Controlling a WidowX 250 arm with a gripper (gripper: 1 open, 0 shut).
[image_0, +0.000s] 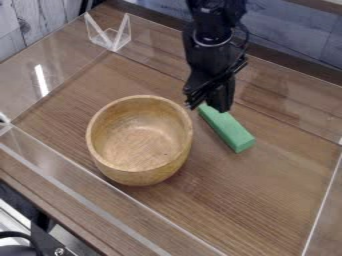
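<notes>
A green rectangular block (230, 131) lies flat on the wooden table right of a round wooden bowl (139, 139). My dark gripper (190, 101) is just above and left of the block's upper end, near the bowl's upper right rim. Its fingers look shut, with nothing visible between them.
A clear plastic V-shaped object (112, 32) stands at the back left of the table. The table is clear in front of the block and at the far right. Dark cables lie at the lower left edge.
</notes>
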